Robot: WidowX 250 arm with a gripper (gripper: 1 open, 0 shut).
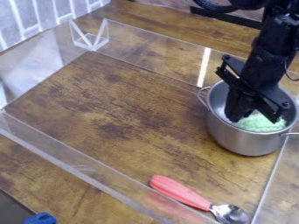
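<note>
A steel pot (243, 135) with side handles stands at the right of the wooden table. Inside it lies a pale green textured object (264, 122). My black gripper (254, 109) reaches down from the top right into the pot's mouth, over the green object; whether anything is between its fingers is hidden.
A pink-handled spoon or scoop (183, 194) lies at the front right. Clear plastic walls border the work area. A blue object (38, 218) is at the bottom left corner. The middle and left of the table (100, 114) are bare.
</note>
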